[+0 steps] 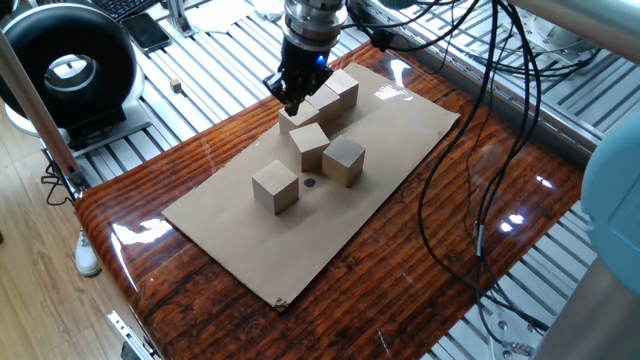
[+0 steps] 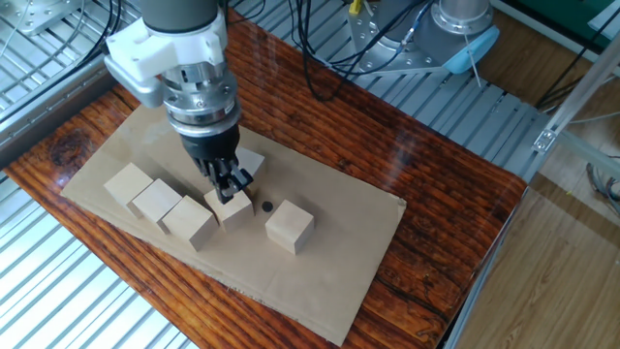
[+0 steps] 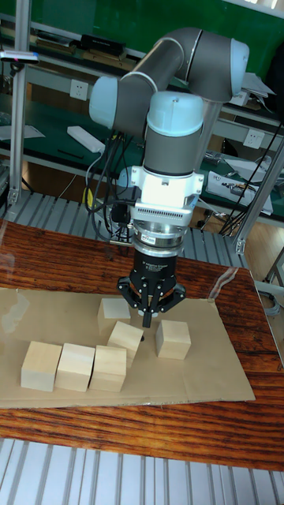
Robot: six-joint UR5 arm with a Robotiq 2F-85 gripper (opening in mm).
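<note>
Several pale wooden cubes stand on a flat cardboard sheet (image 1: 235,235). Three form a row: an end cube (image 1: 298,121), a middle cube (image 2: 157,201) and a far-end cube (image 3: 39,367). A turned cube (image 2: 231,209) sits close to that row, a darker-topped cube (image 1: 343,161) lies beside it, and a separate cube (image 2: 291,227) stands apart. My black gripper (image 3: 147,323) hangs above the cubes, pointing down. Its fingertips come together, and nothing shows between them. In exterior view 2 it overlaps the turned cube and partly covers the darker-topped one.
A dark round spot (image 2: 267,206) marks the cardboard near the separate cube. Glossy brown wood (image 1: 400,270) surrounds the sheet, free of objects. Black cables (image 1: 432,200) hang from the arm over one side. The cardboard end beyond the separate cube is clear.
</note>
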